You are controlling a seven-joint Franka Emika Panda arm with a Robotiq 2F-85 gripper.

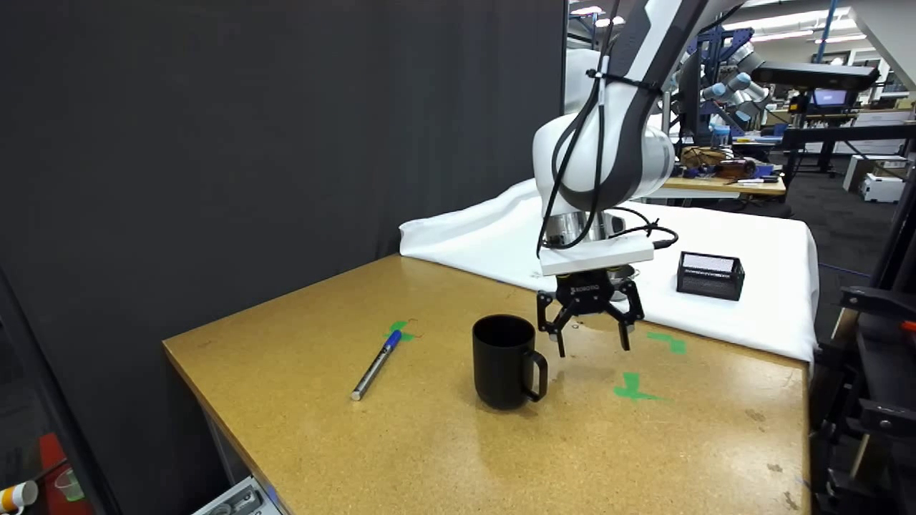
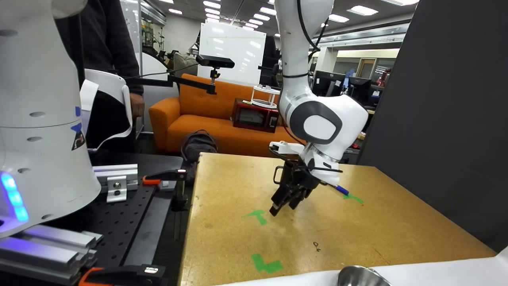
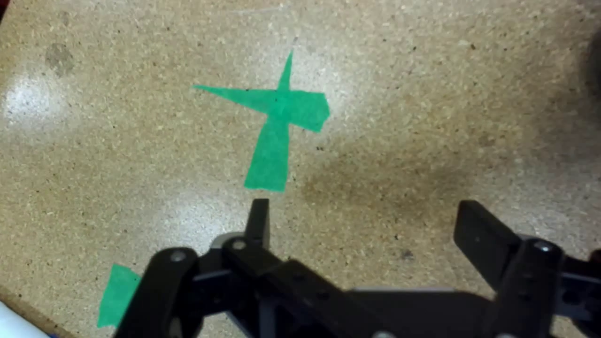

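Observation:
My gripper hangs low over the wooden table, its fingers spread wide and nothing between them. In the wrist view the gap between the fingertips shows only bare table. A black mug stands upright on the table, to the left of the gripper in exterior view 1, its handle turned toward the gripper. Further left lies a silver marker with a blue cap. Exterior view 2 has the gripper covering most of the mug, and only the blue end of the marker shows.
Behind the gripper, a metal pot sits on white cloth, mostly hidden in exterior view 1. A black mesh basket stands on the cloth at right. Green tape marks the table. The table's front is clear; a dark partition borders its left.

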